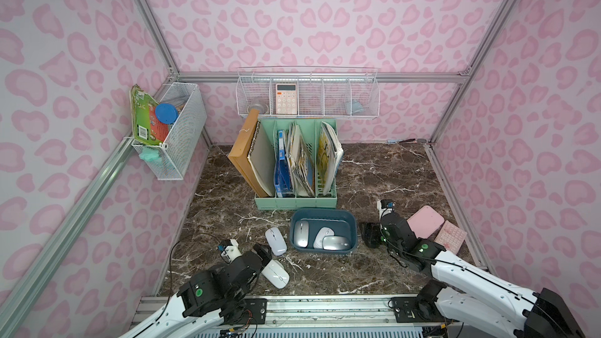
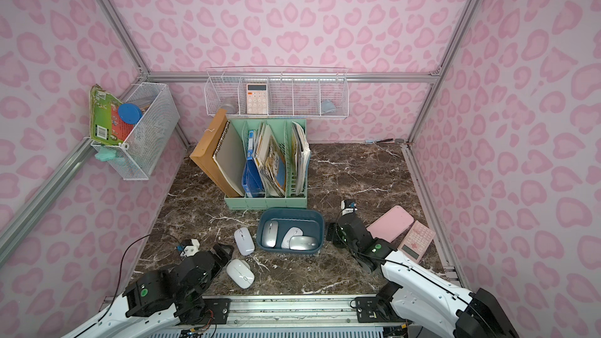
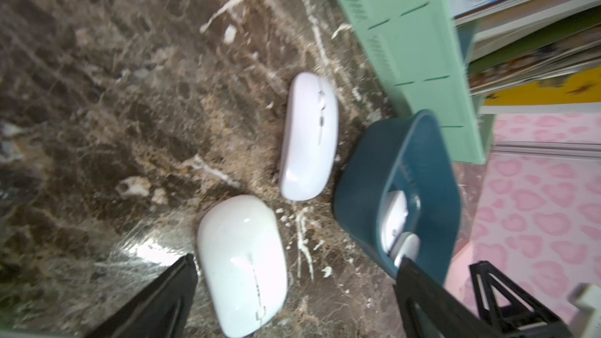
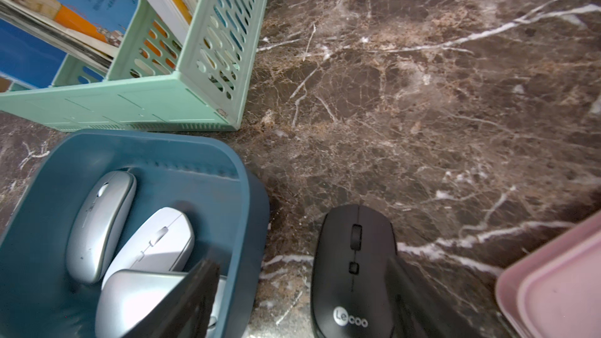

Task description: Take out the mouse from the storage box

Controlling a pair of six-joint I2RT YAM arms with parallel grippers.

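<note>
The dark blue storage box (image 1: pixel 323 212) holds 3 mice: a grey one (image 4: pixel 102 225) on the left, a white one (image 4: pixel 150 244) in the middle, and a silver one (image 1: pixel 336 243) at the front right. Outside the box, to its left, lie a slim white mouse (image 3: pixel 308 135) and a larger white mouse (image 3: pixel 243 266). My left gripper is open above the table, the larger white mouse showing between its fingers without being gripped. On the box's right, a black mouse (image 4: pixel 354 269) lies on the table. My right gripper stands open around that spot, its fingers blurred.
Behind the box stands a green file rack (image 1: pixel 294 202) full of books and folders. A pink case (image 1: pixel 425 221) and pink calculator (image 1: pixel 450 236) lie on the right. Wire baskets hang at the back (image 1: pixel 338 97) and left (image 1: pixel 187 131). Table space right of the rack is clear.
</note>
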